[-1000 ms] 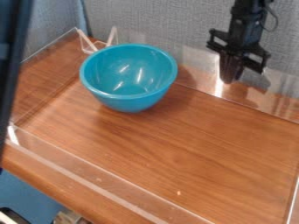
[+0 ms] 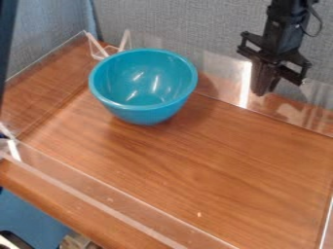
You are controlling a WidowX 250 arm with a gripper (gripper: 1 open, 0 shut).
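Note:
A turquoise bowl [image 2: 143, 88] rests on the wooden table [image 2: 182, 185], toward the back left. My black gripper [image 2: 260, 86] is at the back right, near the clear strip along the grey wall, to the right of the bowl and apart from it. Its fingertips are close together and look shut, with nothing visible between them.
White straps [image 2: 107, 44] lie behind the bowl at the back left. Clear plastic edging [image 2: 156, 231] runs along the table's sides. The middle and front right of the table are bare. A dark object cuts into the left edge of the view.
My gripper has shifted slightly right over the last second. The dark object at the left edge shows less than before. The bowl has not moved.

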